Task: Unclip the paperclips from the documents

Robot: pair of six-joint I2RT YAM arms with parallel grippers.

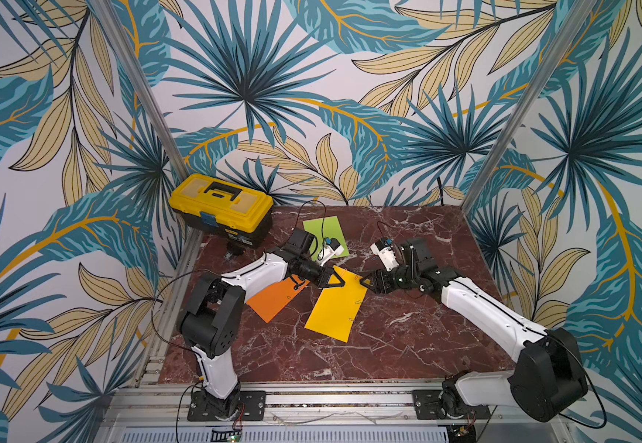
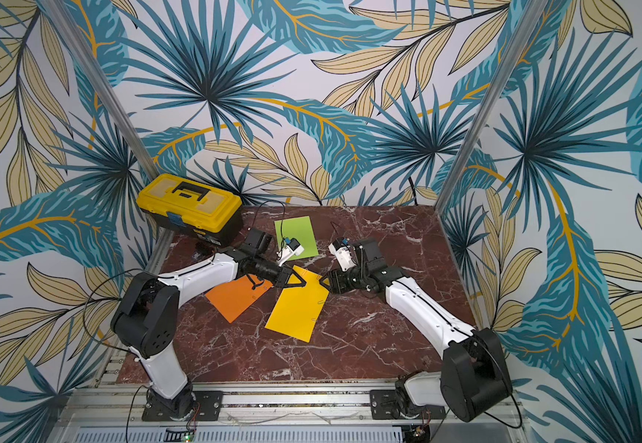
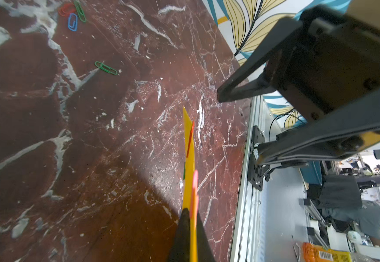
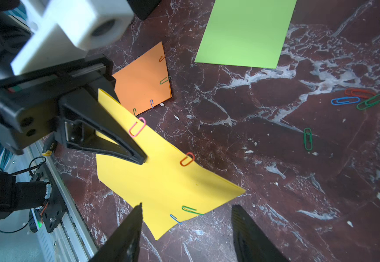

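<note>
My left gripper (image 1: 335,279) is shut on the top edge of the yellow sheet (image 4: 172,187), lifting it above the table. Pink (image 4: 137,126), red (image 4: 187,159), green (image 4: 192,210) and blue (image 4: 176,218) paperclips are clipped along its edges. My right gripper (image 1: 367,280) stands open beside the sheet's upper right, nothing between its fingers. The orange sheet (image 4: 141,78) carries several clips. A green sheet (image 4: 246,30) lies at the back with no clips visible. In the right wrist view, several loose clips (image 4: 346,100) lie on the table.
A yellow-lidded toolbox (image 1: 221,206) stands at the back left. The marble table (image 1: 431,236) is mostly bare at the back right and along the front edge (image 1: 409,361).
</note>
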